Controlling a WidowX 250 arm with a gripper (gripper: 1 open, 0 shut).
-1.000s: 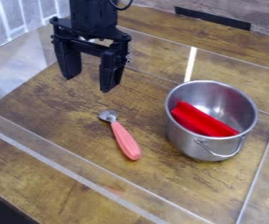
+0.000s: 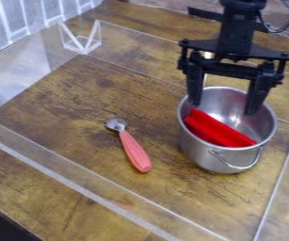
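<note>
My black gripper (image 2: 234, 87) hangs open over the steel pot (image 2: 232, 155), its two fingers spread above the rim at either side. Inside the pot lies a long red object (image 2: 219, 129). A spoon-like utensil with a pink handle (image 2: 132, 151) and a small metal head lies on the wooden table to the pot's left. Whether the fingertips touch the pot cannot be told from this view.
The wooden table (image 2: 65, 113) is clear to the left and at the back. Clear plastic edging runs along the left and front, with a small white frame (image 2: 81, 38) at the back left.
My gripper has moved from the back left, over bare table, rightward to above the pot. The pot and the pink utensil have not moved.
</note>
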